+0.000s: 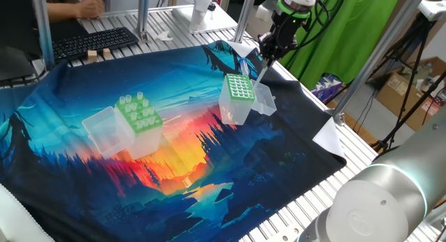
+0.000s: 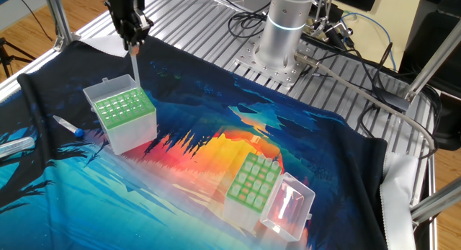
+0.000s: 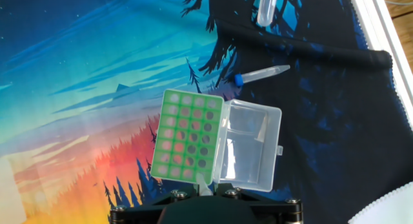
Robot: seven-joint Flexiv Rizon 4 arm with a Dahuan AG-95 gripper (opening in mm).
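Note:
My gripper [image 2: 134, 47] is shut on a slender translucent tip [image 2: 135, 70], which hangs roughly upright, narrow end down. The wrist view shows only a short piece of this tip [image 3: 204, 184] between the dark fingers. Close by stands a clear box with a green rack top [image 2: 126, 112], its holes apparently empty, its lid [image 3: 251, 145] folded open. In exterior view 1 the tip [image 1: 262, 72] appears over the lid side of this box; its height above the lid is hard to tell. A second green-topped box [image 1: 139, 116] holds several translucent tips upright.
Beside the empty-looking rack lie a blue-capped tube [image 3: 261, 75] and a larger clear tube [image 2: 16, 146]. The second box's open lid [image 2: 288, 206] takes up room next to it. Dark cloth toward the robot base [image 2: 281, 55] is clear, with some folds.

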